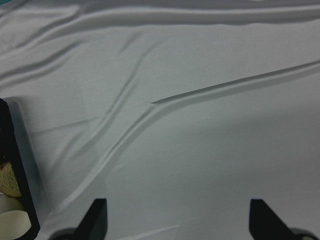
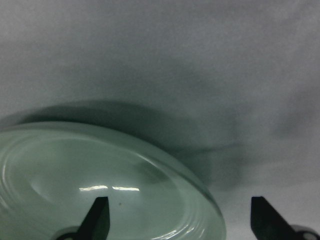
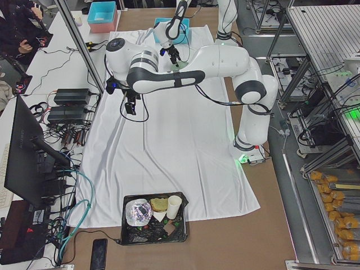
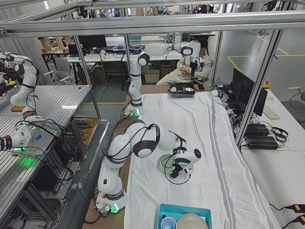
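Observation:
A pale green plate (image 4: 163,165) lies on the white cloth near the blue bin. My right gripper (image 4: 178,170) is at that plate; in the right wrist view its open fingers straddle the plate's rim (image 2: 200,187) from above, one over the plate's inside, one outside it. My left gripper (image 3: 130,107) hangs over the cloth at the far end of the other arm, open with nothing between its fingers; the left wrist view shows bare cloth below it and part of the black tray at the left edge.
A black tray (image 3: 130,230) with foil, bread and a cup stands at one end of the cloth; a blue bin (image 4: 181,210) with a cup and plate at the other. A monitor (image 3: 22,152) and cables line one side. The middle cloth is clear.

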